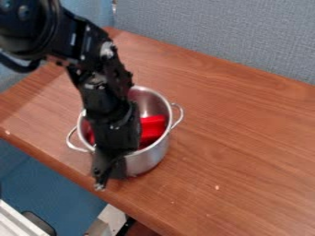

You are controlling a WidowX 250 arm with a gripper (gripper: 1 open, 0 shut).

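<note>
A steel pot (147, 159) with two side handles stands near the front left edge of the wooden table. A red object (153, 127) lies inside it, partly hidden by my arm. My gripper (101, 177) hangs at the near left side of the pot, low by its rim and in front of it. Whether its fingers are open or shut, or hold anything, is unclear.
The tabletop (234, 157) is clear to the right and behind. The table's left edge is close to the pot, with a blue floor and a white object (15, 224) beyond it. A grey padded wall runs along the back.
</note>
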